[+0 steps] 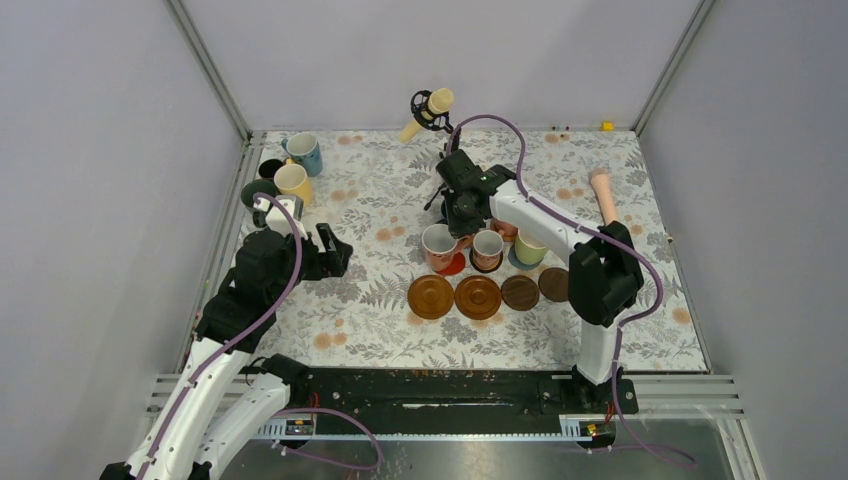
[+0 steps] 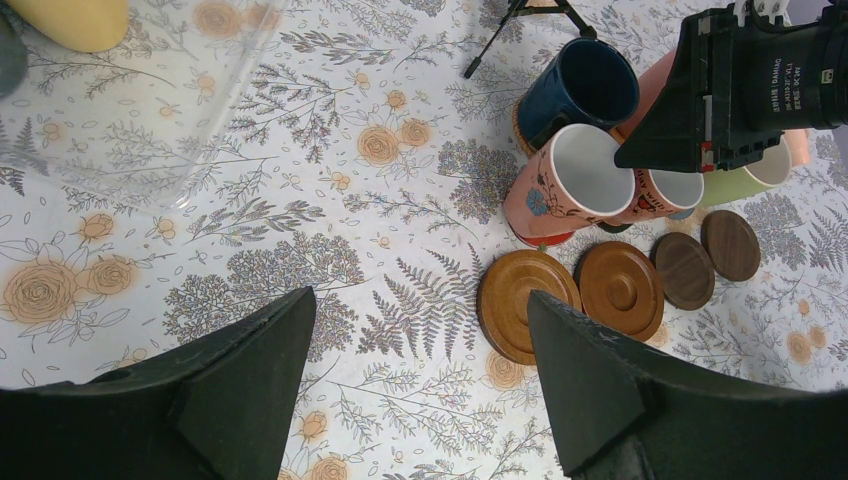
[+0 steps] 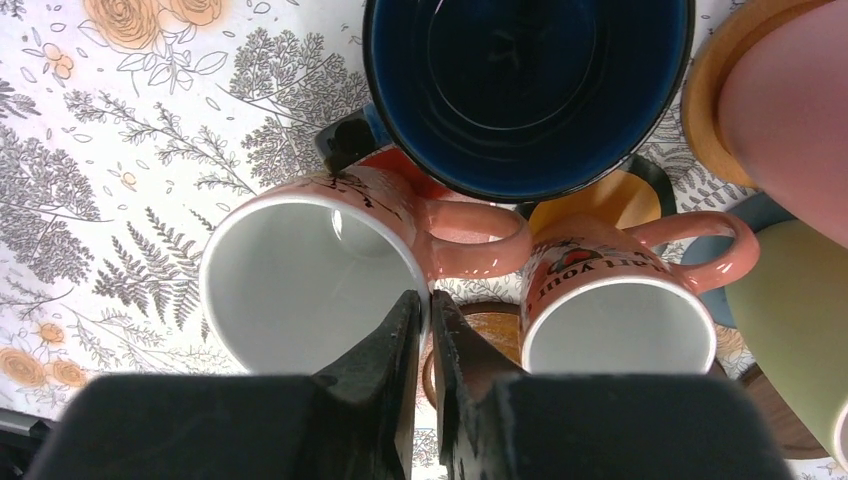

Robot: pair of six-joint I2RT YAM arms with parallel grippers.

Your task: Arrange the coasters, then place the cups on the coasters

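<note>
A pink cup (image 1: 438, 248) with a white inside sits at the red coaster (image 1: 452, 266). My right gripper is shut on the right side of its rim, by the handle; in the left wrist view the cup (image 2: 545, 195) looks tilted. A second pink cup (image 3: 610, 300) stands just right of it, a dark blue mug (image 3: 525, 90) behind. My left gripper is open over bare cloth at the left, nothing between its fingers.
Two brown coasters (image 1: 431, 297) and two darker ones (image 1: 520, 292) lie in front of the cups. A green cup (image 1: 533, 243) is at the right. Several mugs (image 1: 293, 178) stand back left. The middle-left cloth is clear.
</note>
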